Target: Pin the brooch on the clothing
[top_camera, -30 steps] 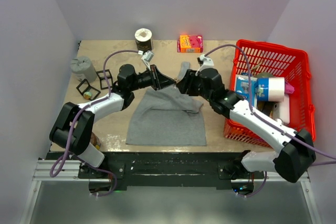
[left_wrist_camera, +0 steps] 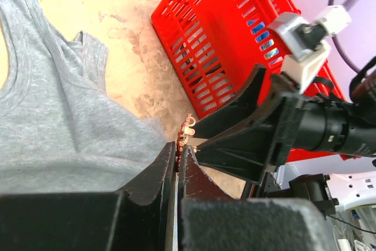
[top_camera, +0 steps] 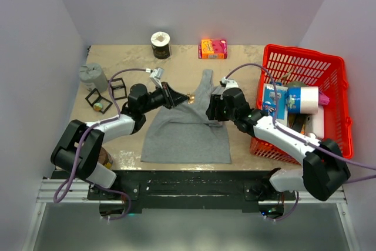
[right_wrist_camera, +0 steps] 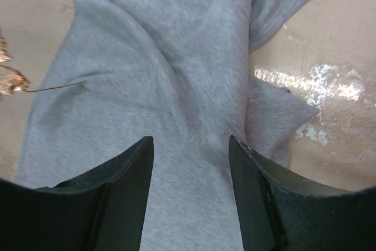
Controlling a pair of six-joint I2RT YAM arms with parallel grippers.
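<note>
The gold brooch (top_camera: 191, 98) juts from my left gripper (top_camera: 185, 99), which is shut on it above the clothing. In the left wrist view the brooch (left_wrist_camera: 186, 133) stands upright between the two fingertips. Its thin pin points out over the fabric at the left of the right wrist view, where part of the brooch (right_wrist_camera: 10, 80) shows. Grey clothing (top_camera: 188, 142) lies partly folded on the table. My right gripper is part open over the clothing's right side, nothing between its fingers; a raised fold (right_wrist_camera: 217, 98) lies below and beyond them.
A red basket (top_camera: 336, 98) full of goods stands close to the right arm. At the back are a dark can (top_camera: 161, 45) and a pink-orange box (top_camera: 212, 49). Black frames (top_camera: 98, 101) and a grey canister (top_camera: 93, 77) sit at the left.
The right gripper drew away rightward from the brooch. The left gripper, still holding the brooch, has shifted left and slightly toward the front.
</note>
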